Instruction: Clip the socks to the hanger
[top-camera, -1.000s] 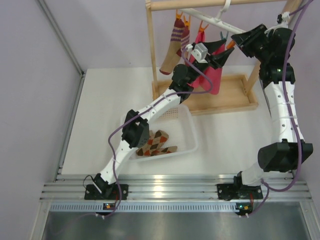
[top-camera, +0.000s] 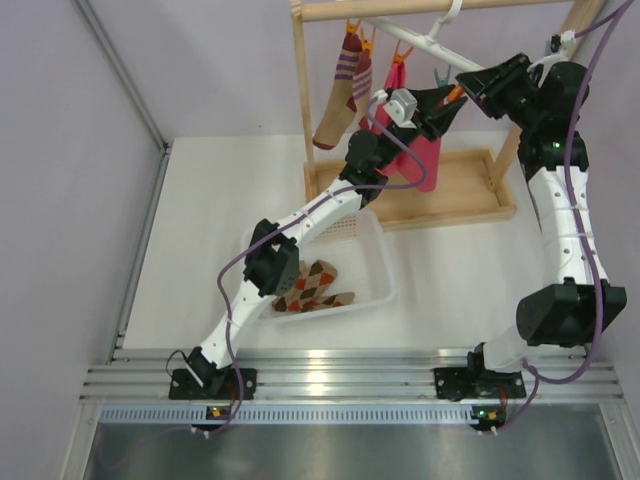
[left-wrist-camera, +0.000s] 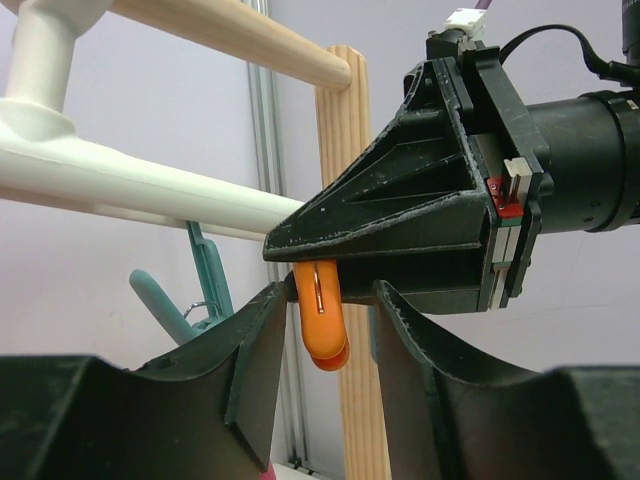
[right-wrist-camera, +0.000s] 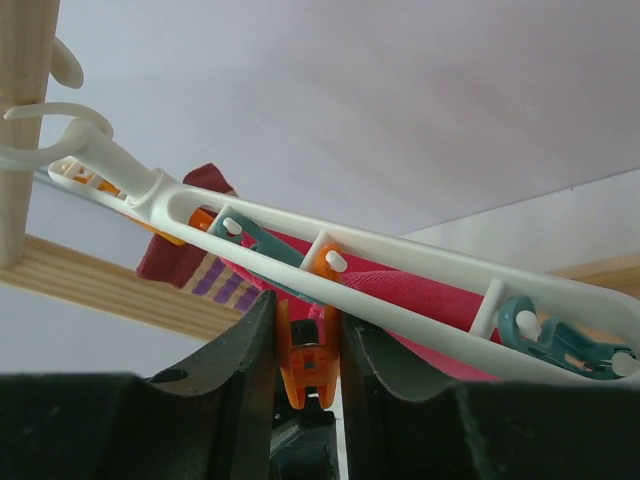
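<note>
The white hanger (top-camera: 425, 43) hangs from the wooden frame with clips along it. A striped sock (top-camera: 338, 100) and a second striped sock (top-camera: 362, 88) hang at its left, with pink socks (top-camera: 425, 165) farther right. My right gripper is shut on an orange clip (right-wrist-camera: 306, 372) under the hanger rail. In the left wrist view, the fingers of my left gripper stand apart on both sides of that clip (left-wrist-camera: 322, 315), nothing seen gripped between them. Patterned brown socks (top-camera: 310, 287) lie in the white basket (top-camera: 388, 285).
The wooden frame (top-camera: 305, 90) surrounds the hanger, its base behind the basket. A teal clip (left-wrist-camera: 208, 290) hangs close to my left gripper, and another teal clip (right-wrist-camera: 560, 345) sits along the rail. The table's left side is clear.
The hanger with its socks, the orange clip and my right gripper have shifted slightly left. My left gripper stays nearly in place, now closer around the clip.
</note>
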